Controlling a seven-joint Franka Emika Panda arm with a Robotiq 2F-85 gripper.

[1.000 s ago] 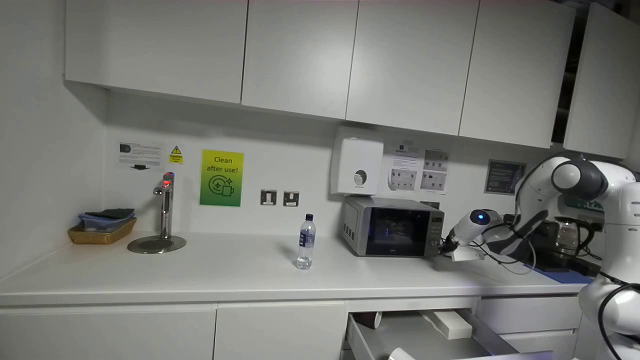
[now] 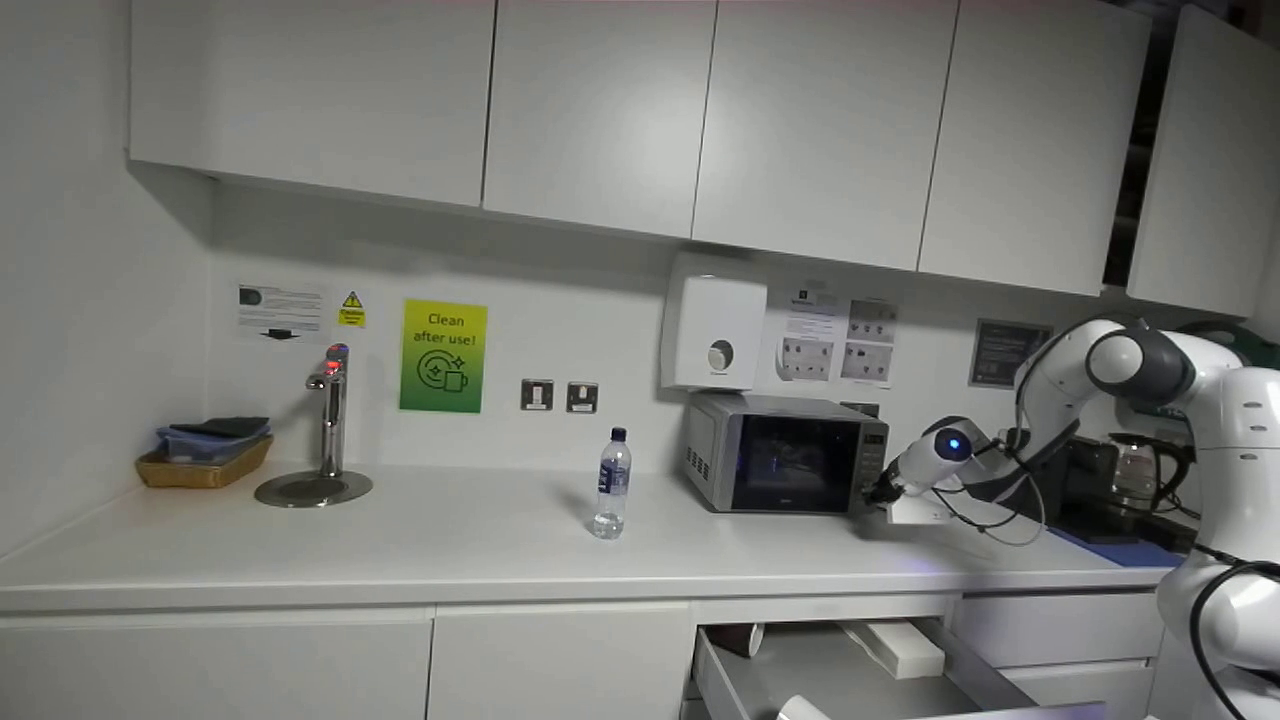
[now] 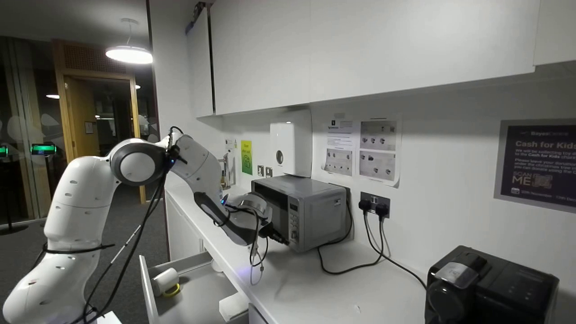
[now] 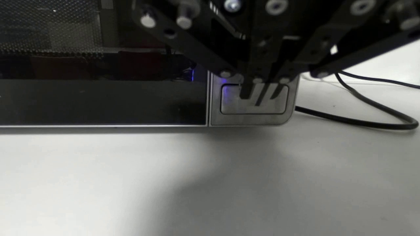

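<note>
A silver microwave [image 2: 786, 456] with a dark glass door stands against the wall, its door shut in both exterior views. My gripper is shut, with nothing showing between its fingers. In the wrist view the fingertips overlap the rectangular door button [image 4: 232, 104] at the bottom of the control panel; whether they touch it I cannot tell. The second exterior view has the gripper [image 3: 285, 241] at the lower front corner of the microwave [image 3: 324, 210], beside the control panel [image 3: 294, 221].
An open drawer [image 2: 828, 672] under the counter holds cups and a white box. A water bottle [image 2: 612, 486] stands left of the microwave. Black power cables [image 3: 372, 264] run right of it towards a coffee machine [image 3: 486, 291].
The arm has moved a little to the left, bringing the gripper closer in front of the microwave's panel. Bottle, drawer and microwave look unchanged.
</note>
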